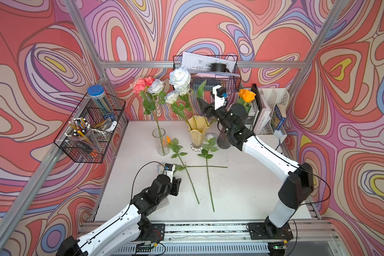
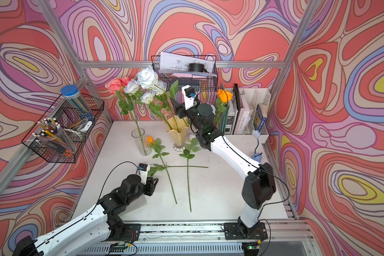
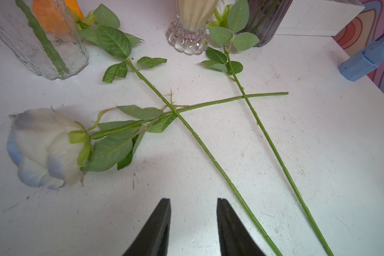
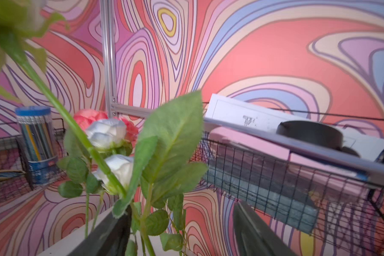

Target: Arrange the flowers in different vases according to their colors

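White roses (image 1: 179, 78) stand in the yellow vase (image 1: 197, 133). Pink roses (image 1: 139, 85) and a white rose share the clear vase (image 1: 160, 145). An orange rose (image 1: 246, 95) rises behind my right arm, above a dark vase (image 1: 223, 140). My right gripper is open at the yellow vase's flowers, with leaves and a stem between or near its fingers. A white rose (image 3: 47, 147) and two other stems, one with an orange head, lie crossed on the table before my left gripper, whose fingers are apart and empty.
A wire basket (image 1: 89, 140) with pens is at left, another (image 1: 207, 81) on the back wall. Books and white racks (image 1: 268, 111) fill the back right. The table's front right (image 1: 260, 187) is clear.
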